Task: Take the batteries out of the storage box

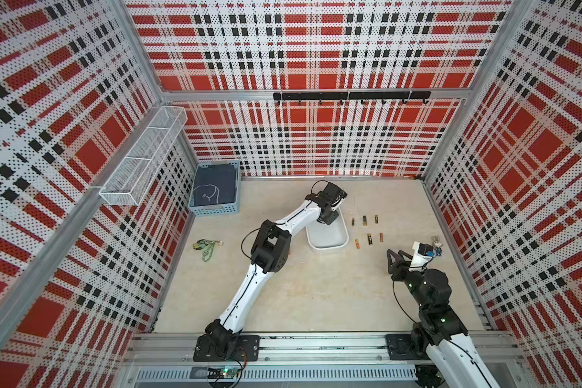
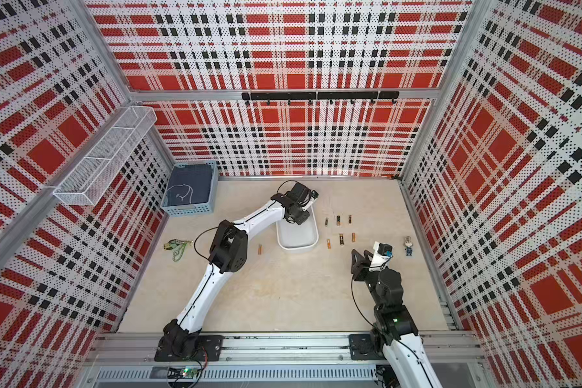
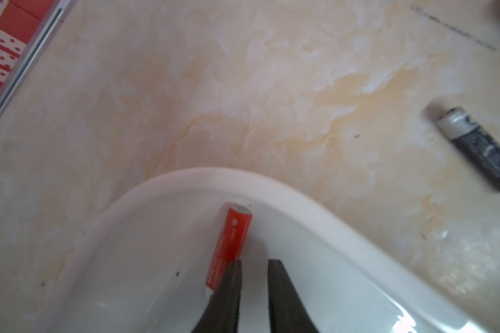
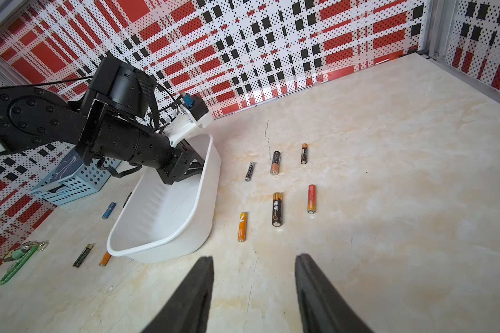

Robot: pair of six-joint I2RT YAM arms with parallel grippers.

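Observation:
The white storage box [image 4: 166,233] stands at the middle of the table. In the left wrist view a red battery [image 3: 228,244] lies inside it near the curved end wall. My left gripper is down in the box, part open, its fingertips just beside that battery, with nothing clearly between them. My right gripper is open above the front right of the table, empty. Loose batteries lie outside the box: an orange one [image 4: 242,227], a black one [image 4: 276,209], a red one [image 4: 311,198] and several others on both sides.
A blue basket [image 1: 214,208] with dark cloth sits back left, a green lanyard [image 1: 207,251] at left, a small figure [image 2: 408,247] at right. A wire rack [image 1: 139,161] hangs on the left wall. The front middle of the table is clear.

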